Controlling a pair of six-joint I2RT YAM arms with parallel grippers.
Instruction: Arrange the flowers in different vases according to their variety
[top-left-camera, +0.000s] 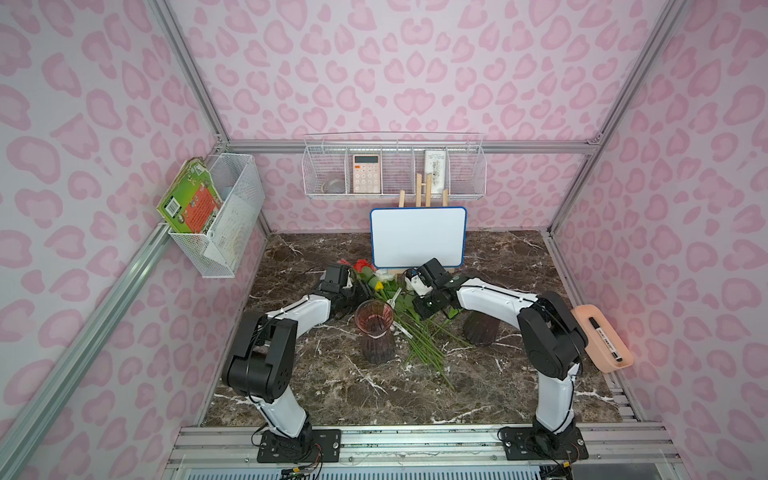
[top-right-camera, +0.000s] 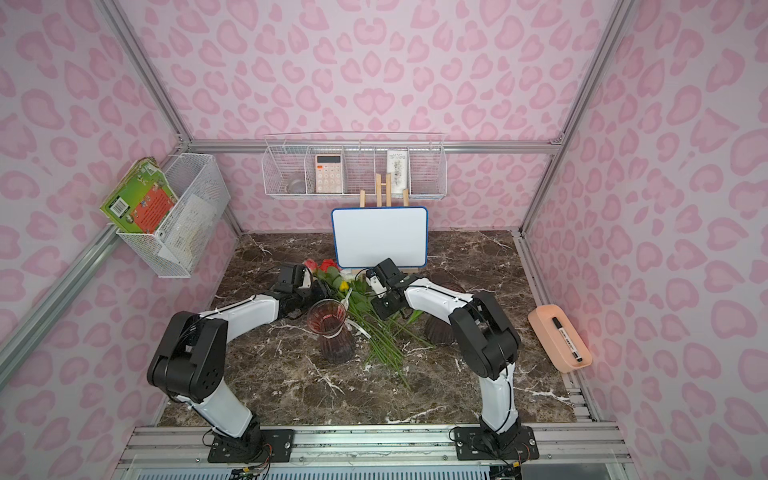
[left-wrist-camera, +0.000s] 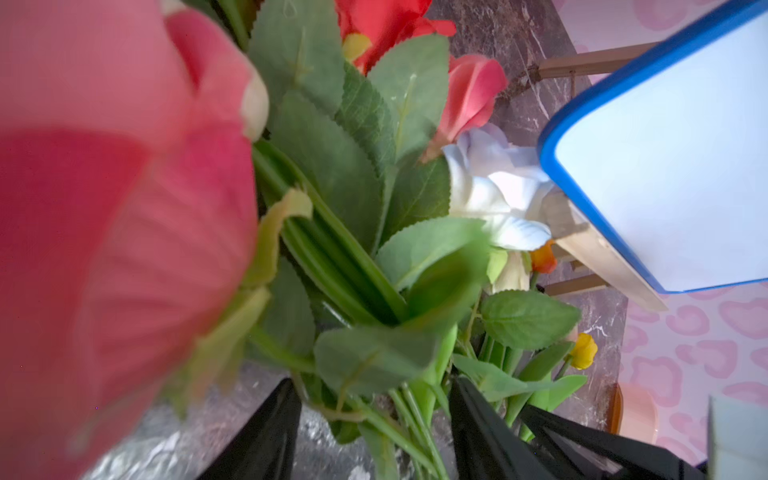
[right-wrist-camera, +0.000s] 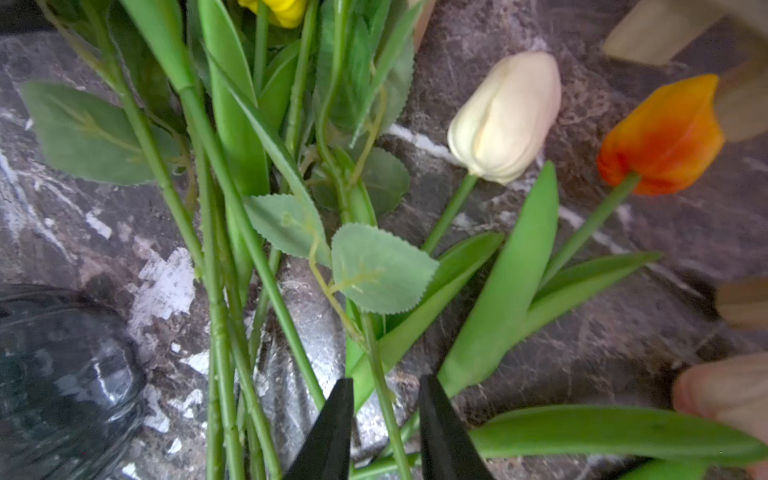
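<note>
A mixed pile of flowers with green stems (top-left-camera: 424, 348) lies mid-table. In the left wrist view are a big pink bloom (left-wrist-camera: 104, 256), a red one (left-wrist-camera: 376, 24) and a white one (left-wrist-camera: 488, 192); a white tulip (right-wrist-camera: 504, 116) and orange tulip (right-wrist-camera: 657, 136) show in the right wrist view. My left gripper is part open above leaves, beside the pink bloom. My right gripper is part open over a stem between its fingers. A reddish glass vase (top-left-camera: 373, 344) stands in front of the left gripper; a dark vase (top-left-camera: 480, 328) is partly behind the right arm.
A whiteboard (top-left-camera: 417, 236) on an easel stands behind the flowers. A pink tray (top-left-camera: 600, 344) with a marker lies at the right edge. Wire baskets hang on the walls. The front of the table is clear.
</note>
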